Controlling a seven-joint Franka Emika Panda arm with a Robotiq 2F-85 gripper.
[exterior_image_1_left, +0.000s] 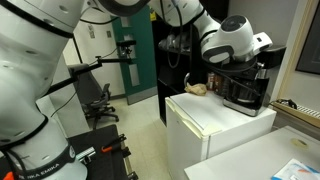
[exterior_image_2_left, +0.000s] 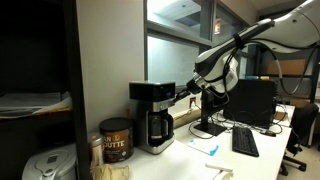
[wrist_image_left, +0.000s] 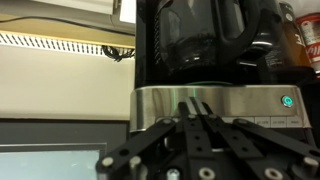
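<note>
A black and silver coffee maker (exterior_image_2_left: 153, 118) stands on the white counter, and its dark glass carafe (wrist_image_left: 190, 38) sits inside it. The silver front panel (wrist_image_left: 165, 98) crosses the wrist view, with a lit green button (wrist_image_left: 287, 100) near its right end. My gripper is shut, its fingertips together and nothing visible between them. In the wrist view the tips overlap the panel, left of the button; whether they touch it I cannot tell. In exterior view 2 the arm reaches in from the right towards the coffee maker.
Left of the coffee maker stands a brown canister (exterior_image_2_left: 116, 139). A monitor (exterior_image_2_left: 250, 102) and keyboard (exterior_image_2_left: 240, 143) are farther right. Bare white cabinet top (exterior_image_1_left: 207, 111) lies beside the coffee maker. A can (wrist_image_left: 309, 35) shows at the wrist view's right edge.
</note>
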